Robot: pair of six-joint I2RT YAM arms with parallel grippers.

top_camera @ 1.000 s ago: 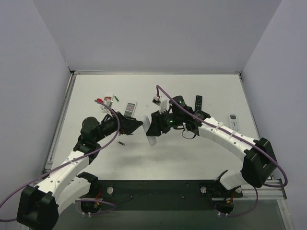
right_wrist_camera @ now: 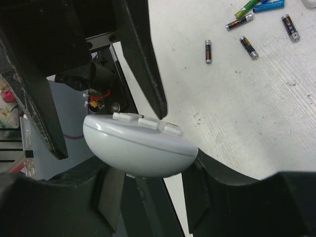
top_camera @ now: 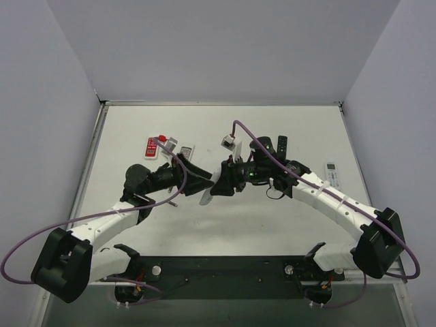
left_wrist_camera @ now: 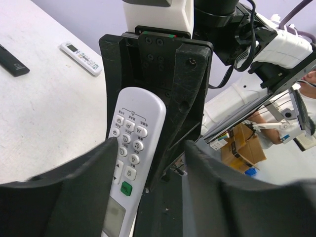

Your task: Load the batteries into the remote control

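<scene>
Held up above the table is a white remote control (left_wrist_camera: 131, 153), its button side facing the left wrist camera. My right gripper (top_camera: 225, 180) is shut on its edges; the remote's end (right_wrist_camera: 140, 145) spans its fingers in the right wrist view. From the other side comes my left gripper (top_camera: 208, 182), open around the remote, one fingertip (right_wrist_camera: 159, 106) close to the buttons and the other clear of it. The battery compartment does not show. Several small batteries lie loose on the table, among them a black one (right_wrist_camera: 208, 52), a blue one (right_wrist_camera: 269, 6) and a green one (right_wrist_camera: 245, 9).
A red-and-white remote (top_camera: 151, 148) and a grey one (top_camera: 186, 152) lie at the back left. A black remote (top_camera: 282, 144) and another white remote (top_camera: 332, 174) rest on the right. The table's front middle (top_camera: 225, 235) is free.
My left gripper has moved right and in around the remote. The remote has turned, its lower end swinging left in the top view. My right arm has shifted slightly.
</scene>
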